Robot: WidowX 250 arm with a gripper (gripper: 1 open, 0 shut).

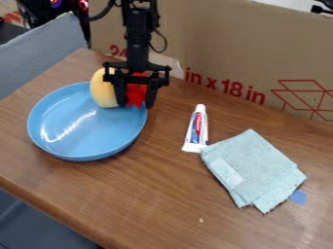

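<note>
My black gripper [136, 86] is lowered at the back edge of the blue plate [81, 124], around a red object [135, 97]. A yellow rounded object [101, 89] sits on the plate's back part, just left of and partly behind the gripper. I cannot tell whether the fingers grip the red object, which is largely covered by them.
A white toothpaste tube [197, 130] lies right of the plate, and a folded pale blue cloth [252, 167] lies farther right. A cardboard box [254, 53] stands along the back. The front of the wooden table is clear.
</note>
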